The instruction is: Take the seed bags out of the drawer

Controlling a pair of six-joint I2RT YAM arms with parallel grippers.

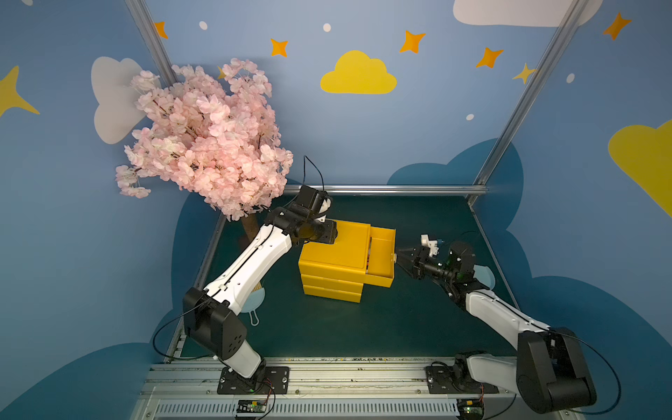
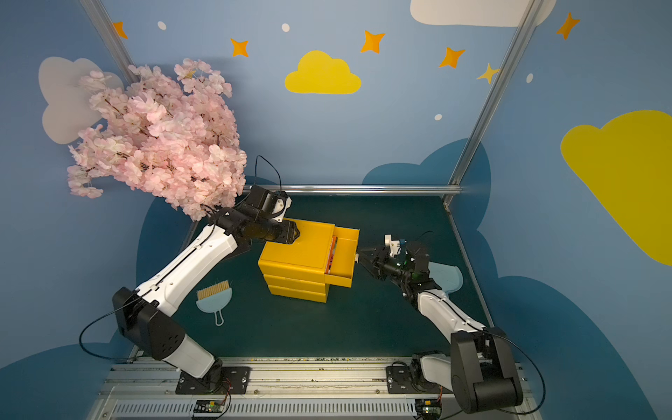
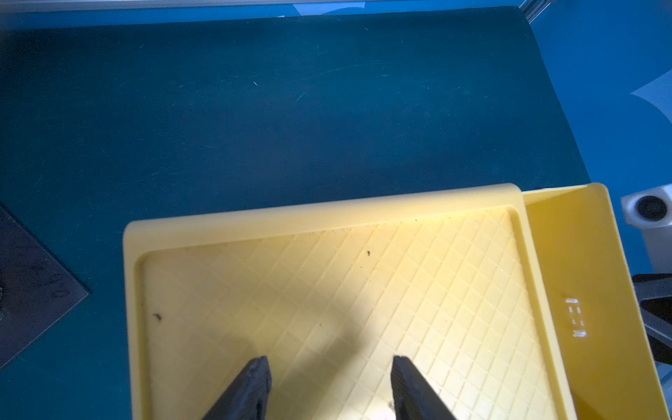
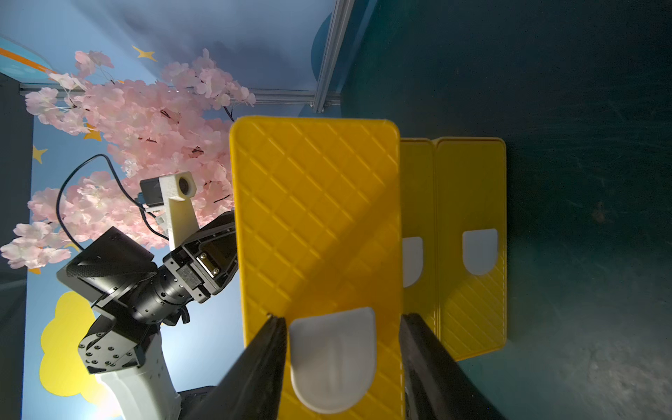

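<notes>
A yellow drawer cabinet (image 1: 336,245) stands mid-table, its top drawer (image 2: 343,259) pulled out to the right. Inside, by the cabinet's edge, shows a thin reddish strip (image 2: 332,253), perhaps seed bags; most of the drawer's contents is hidden under the cabinet top. My left gripper hangs over the cabinet's top (image 3: 336,301), fingers apart and nothing between them. On the right, my right gripper faces the drawer front, its open fingers on either side of the white handle (image 4: 333,360); whether they touch it I cannot tell.
Two lower drawers (image 4: 470,294) are shut. A pink blossom tree (image 1: 210,140) rises behind my left arm. A brush (image 2: 214,301) lies at the left and a light blue dustpan (image 2: 446,276) behind the right arm. Bare table lies in front of the cabinet.
</notes>
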